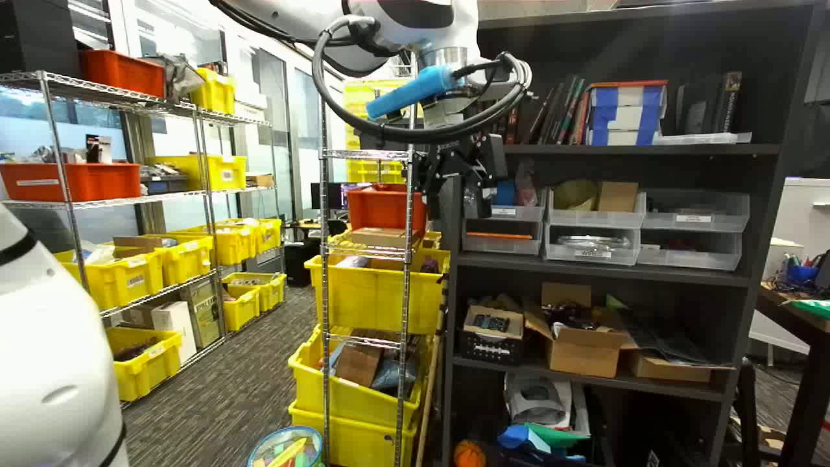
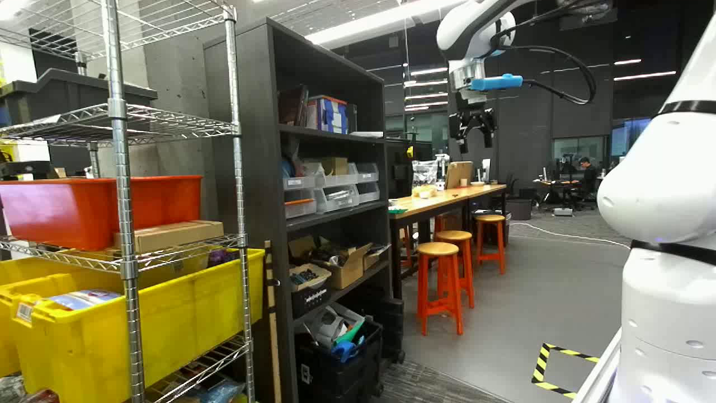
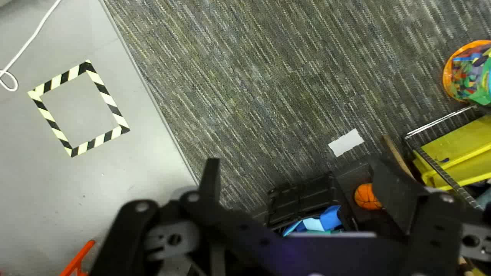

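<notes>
High in the air, my gripper (image 1: pixel 459 203) hangs in front of the dark shelf unit (image 1: pixel 607 273), fingers downward. In the second exterior view the black gripper (image 2: pixel 476 141) has its fingers spread with nothing between them. The wrist view looks down past the open gripper, one finger at each side and bare floor far below. No object is held. Deep in the shelf's lower part, a black crate (image 3: pixel 300 197) with blue items and an orange ball (image 3: pixel 366 197) show beneath the fingers.
Clear plastic bins (image 1: pixel 592 242) and open cardboard boxes (image 1: pixel 580 346) fill the shelves. Yellow bins (image 1: pixel 381 292) stand on a wire rack alongside. Orange stools (image 2: pixel 439 285) line a long table (image 2: pixel 446 198). Striped tape (image 3: pixel 99 87) marks a square on clear floor.
</notes>
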